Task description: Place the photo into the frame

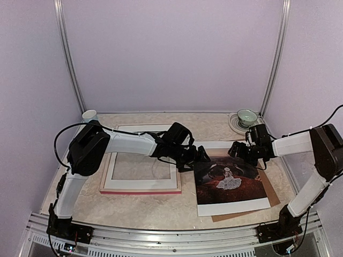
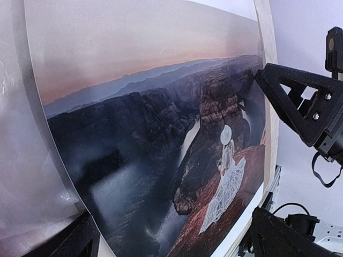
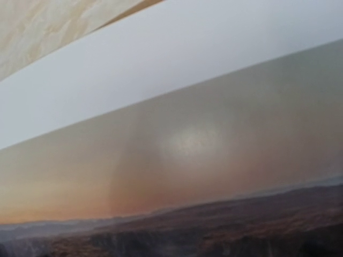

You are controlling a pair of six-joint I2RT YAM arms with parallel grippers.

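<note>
The photo (image 1: 230, 182), white-bordered with a figure in a lace dress before a dark canyon, lies on the right of the table. My left gripper (image 1: 200, 155) is at its left edge; in the left wrist view its fingers (image 2: 72, 241) stand wide apart, one by that edge. Over the photo's upper right part is my right gripper (image 1: 236, 150), open; the right wrist view shows only photo and table, no fingers. On the left lies the frame (image 1: 139, 184), white with a reddish outer edge, partly hidden beneath my left arm.
A brown sheet (image 1: 271, 194) sticks out from beneath the photo on its right. At the back right a green bowl (image 1: 247, 116) rests on a plate (image 1: 234, 124); a pale cup (image 1: 90, 115) stands at the back left. Bare table separates frame and photo.
</note>
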